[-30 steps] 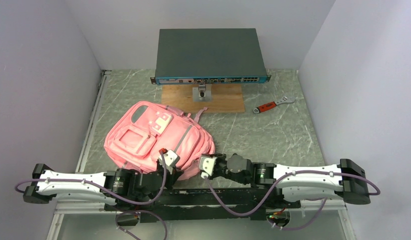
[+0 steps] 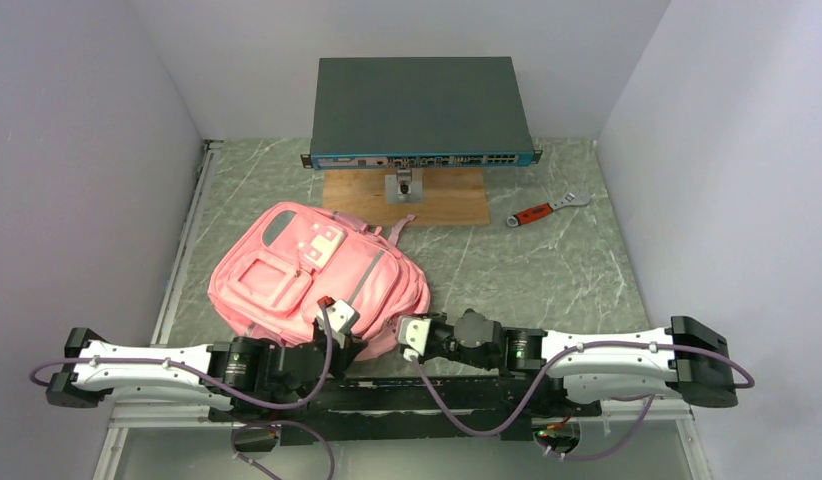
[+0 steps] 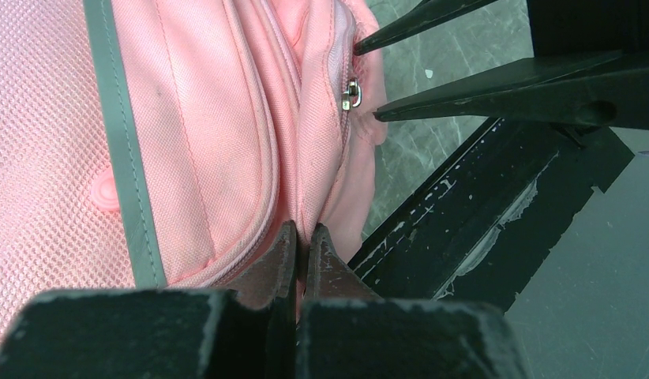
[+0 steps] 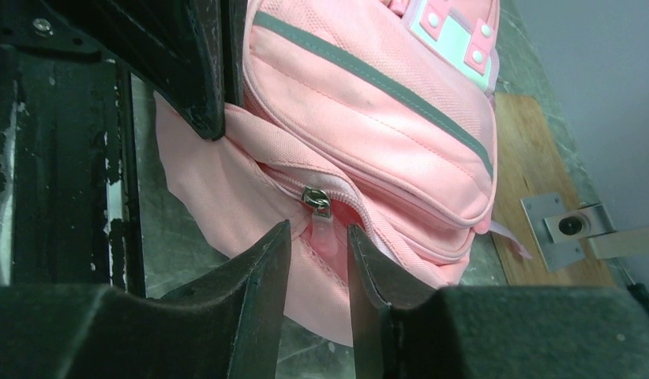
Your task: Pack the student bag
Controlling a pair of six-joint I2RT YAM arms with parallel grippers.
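The pink backpack [image 2: 312,265] lies on its back at the left, with its zipped edge toward the front. In the left wrist view my left gripper is shut on a fold of the bag's fabric by the zipper line. A metal zipper slider [image 4: 316,200] with a clear pink pull tab [image 4: 324,237] sits farther along that edge. My right gripper is part open, its fingertips on either side of the tab as seen from its wrist. Whether the fingers touch the tab I cannot tell.
A dark network switch box [image 2: 417,105] stands at the back, over a wooden board [image 2: 447,195] with a metal bracket. An adjustable wrench with a red handle [image 2: 533,214] lies at the right. Between the bag and the wrench the marble-pattern table is clear.
My right arm has shifted very slightly to the left, its gripper staying at the bag's zipped edge. The bag and my left arm look unmoved.
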